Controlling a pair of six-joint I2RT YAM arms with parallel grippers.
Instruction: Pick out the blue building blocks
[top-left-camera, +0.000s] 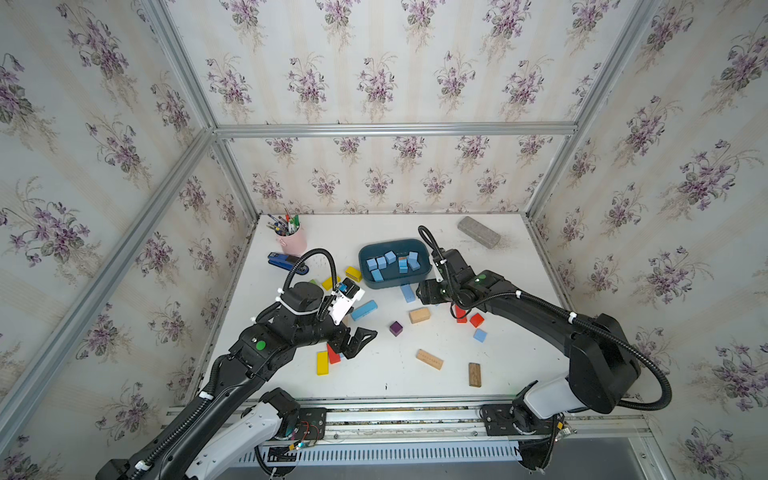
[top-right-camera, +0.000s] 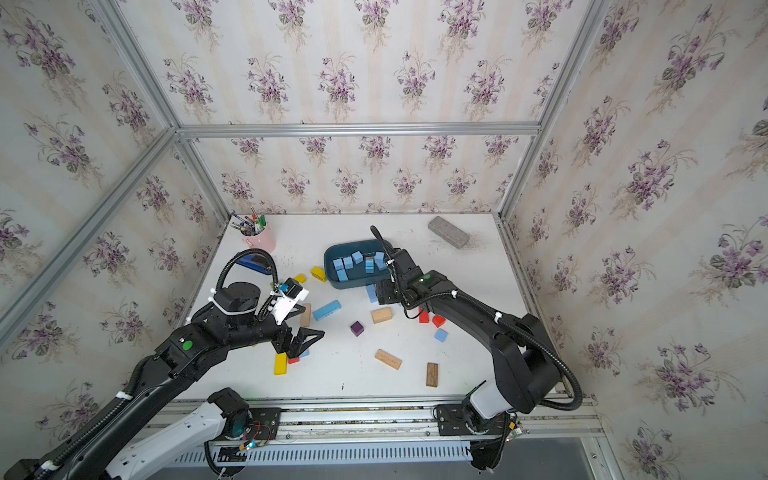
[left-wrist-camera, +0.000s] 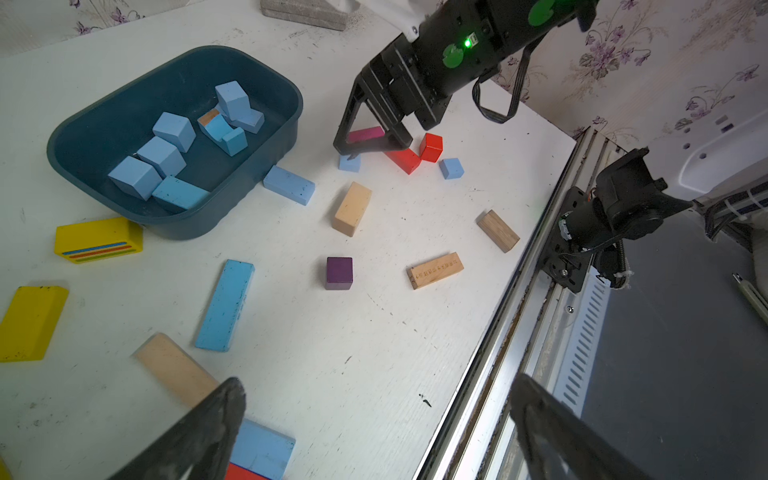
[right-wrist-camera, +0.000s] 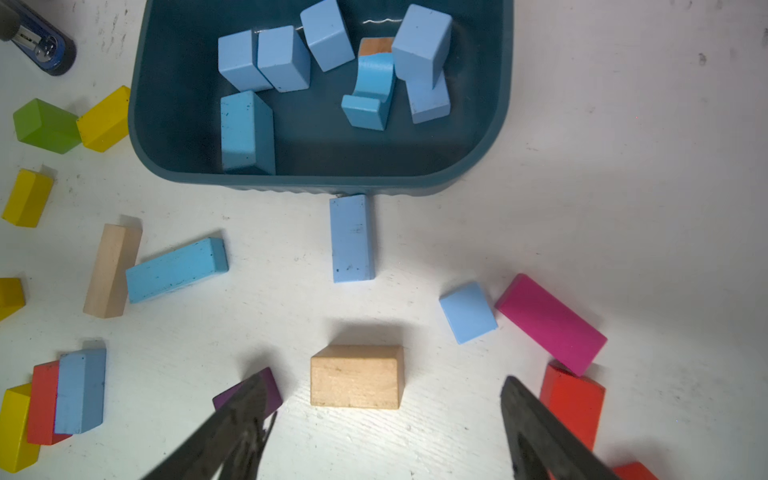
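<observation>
The dark teal bin (top-left-camera: 373, 279) holds several blue blocks (right-wrist-camera: 420, 40). Outside it lie a long blue block (right-wrist-camera: 350, 238) by the front wall, a blue cube (right-wrist-camera: 467, 312), a cyan bar (left-wrist-camera: 225, 305), a blue cube (left-wrist-camera: 450, 167) at the right and a blue block (right-wrist-camera: 80, 389) beside a red one. My right gripper (top-left-camera: 432, 296) stands open above the table just in front of the bin, over the nearer blocks. My left gripper hangs open at the left, above the table, with nothing between its fingers.
Red, pink, purple, yellow, green and wooden blocks (right-wrist-camera: 356, 377) are scattered around. A pink pen cup (top-left-camera: 291, 241) and blue stapler (top-left-camera: 286, 261) stand back left, a grey brick (top-left-camera: 478, 231) back right. The front middle has some bare table.
</observation>
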